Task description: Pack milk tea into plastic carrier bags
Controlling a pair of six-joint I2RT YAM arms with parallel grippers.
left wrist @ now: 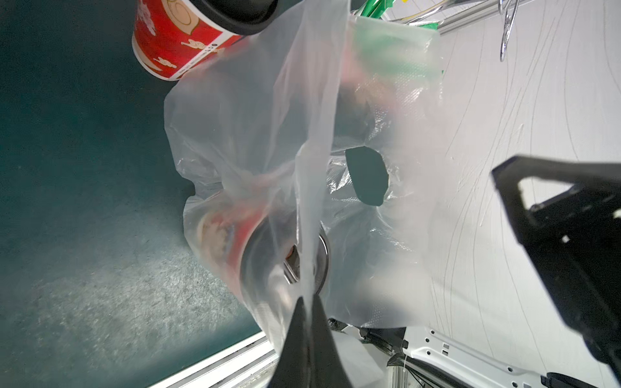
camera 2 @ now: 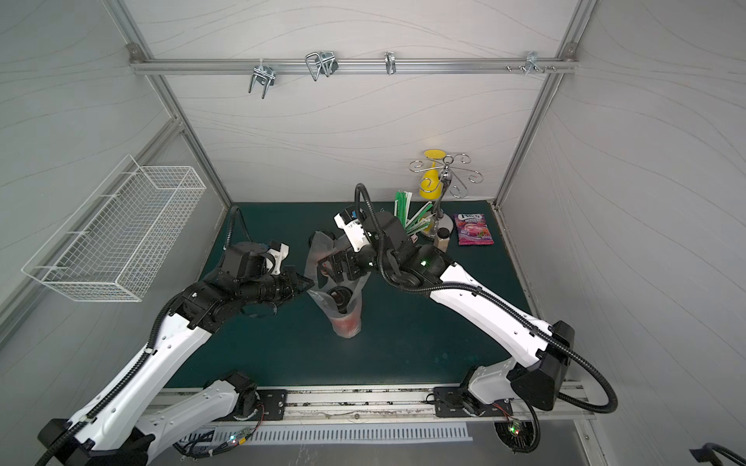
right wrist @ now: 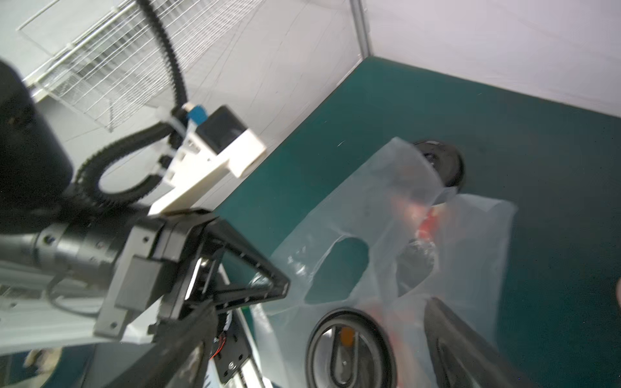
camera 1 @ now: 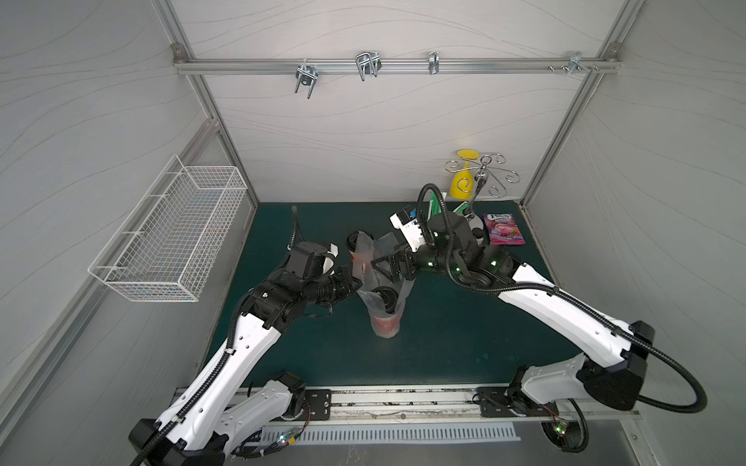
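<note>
A translucent plastic bag hangs from my left gripper, which is shut on the film at the bag's edge. Inside the bag is a red milk tea cup with a black lid; whether its base touches the table cannot be told. The bag's die-cut handle hole shows in both wrist views. Outside the bag, behind it, stands a second red cup with a black lid. My right gripper is open over the bag's mouth, its fingers spread above the film and holding nothing.
Wrapped straws, a bottle, a metal stand and a pink packet occupy the back right. A wire basket hangs on the left wall. The front of the green table is clear.
</note>
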